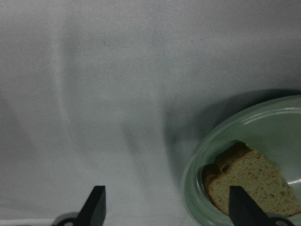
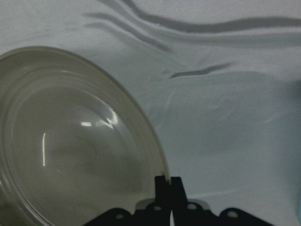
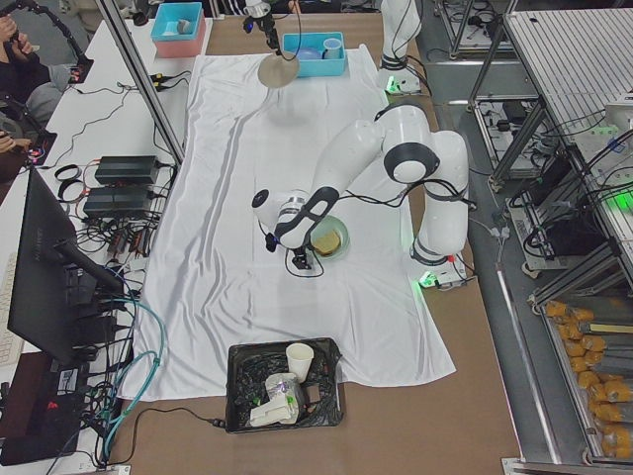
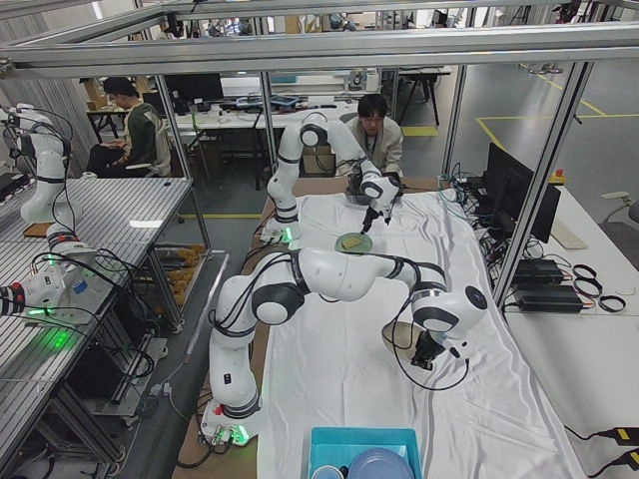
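Observation:
In the left wrist view a green plate (image 1: 244, 115) holds a slice of bread (image 1: 256, 188). My left gripper is open, its fingers over the cloth and the plate's near left side, nothing held. In the camera left view it is just left of the plate (image 3: 334, 249). My right gripper is shut on the rim of a beige plate (image 2: 80, 141); in the camera right view this plate (image 4: 397, 339) hangs beside that gripper, near the blue bin.
A blue bin (image 4: 329, 439) with dishes stands at the far end from my left arm. A black bin (image 3: 237, 376) with a cup and bags sits at the other end. The white cloth (image 3: 227, 277) between is largely clear.

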